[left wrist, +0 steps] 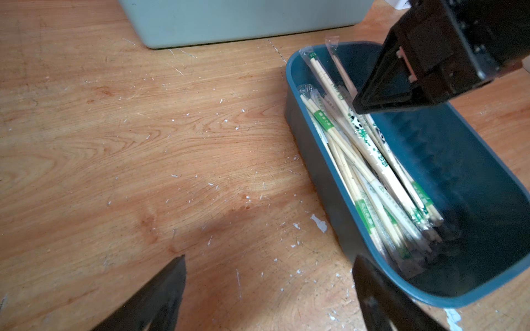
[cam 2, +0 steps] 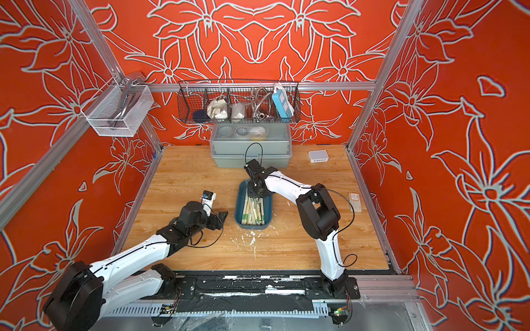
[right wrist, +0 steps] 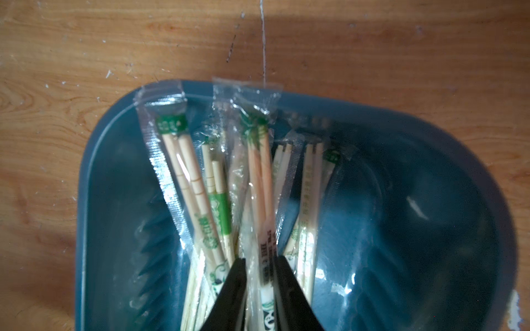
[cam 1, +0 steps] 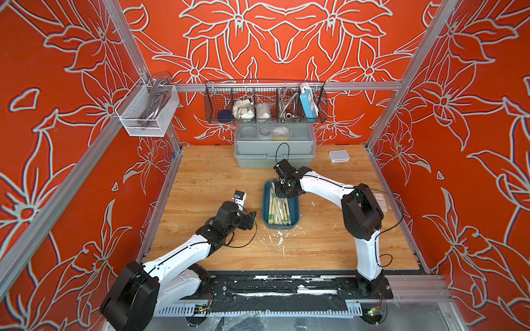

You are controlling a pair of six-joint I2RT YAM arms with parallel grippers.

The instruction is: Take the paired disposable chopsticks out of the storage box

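A blue storage box (cam 1: 266, 215) stands mid-table, holding several pairs of chopsticks (left wrist: 353, 138) in clear wrappers, lying lengthwise. My right gripper reaches down over the box's far part. Its fingers stand a narrow gap apart, either side of one wrapped pair (right wrist: 262, 187) with dark print; whether they touch it cannot be told. In the left wrist view, the right gripper's tip (left wrist: 358, 104) is close to the chopsticks. To the left of the box, my left gripper (cam 1: 252, 219) hovers over bare table, open, its fingers (left wrist: 160, 298) wide apart with nothing between them.
Behind the box sits a grey-green lidded case (cam 1: 275, 160). A small white device (cam 1: 339, 156) lies at the back right. Above hangs a wire basket (cam 1: 265, 102) with several items. Clear tabletop (left wrist: 138, 154) extends left of the box.
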